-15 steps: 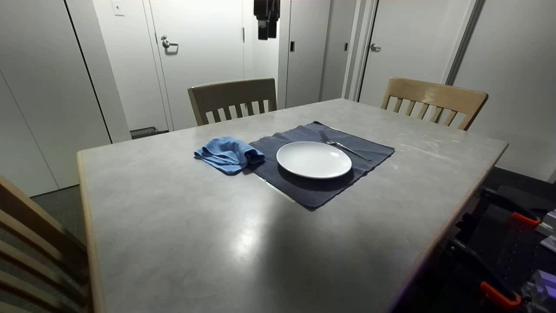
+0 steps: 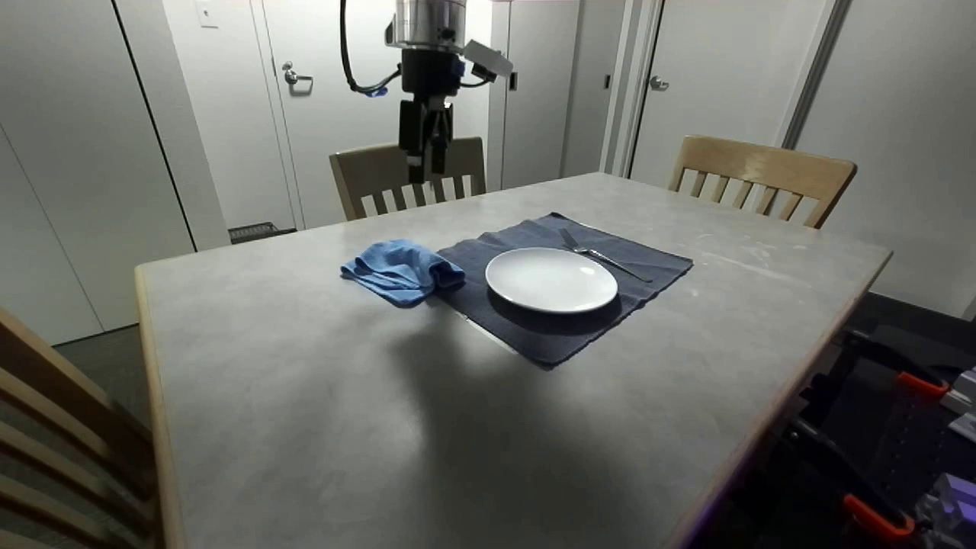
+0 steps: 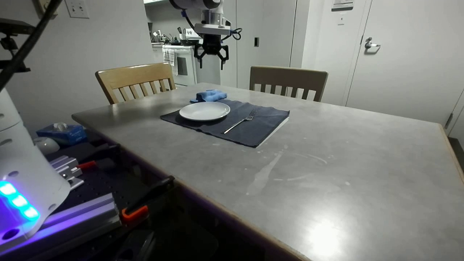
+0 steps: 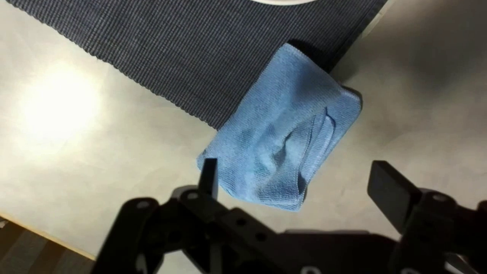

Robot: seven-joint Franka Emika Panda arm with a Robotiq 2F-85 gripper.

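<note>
A folded, rumpled blue cloth (image 2: 399,271) lies on the table, one end overlapping a corner of the dark placemat (image 4: 178,54). High above the table hangs my gripper (image 3: 211,65), its two fingers wide apart and nothing between them. Seen from the wrist, the cloth (image 4: 274,137) lies below and ahead of the open fingers, not touched by them. On the placemat rest a white plate (image 2: 551,280) and, beside it, a fork (image 3: 240,121).
The grey table (image 3: 348,174) is otherwise bare, with wide free room around the placemat. Wooden chairs (image 2: 768,169) stand along its edges. Clamps with orange parts (image 3: 135,214) sit near the robot's base.
My gripper has come down and slightly to the left in exterior view 1, so more of the arm shows. Cloth, plate and fork have stayed in place.
</note>
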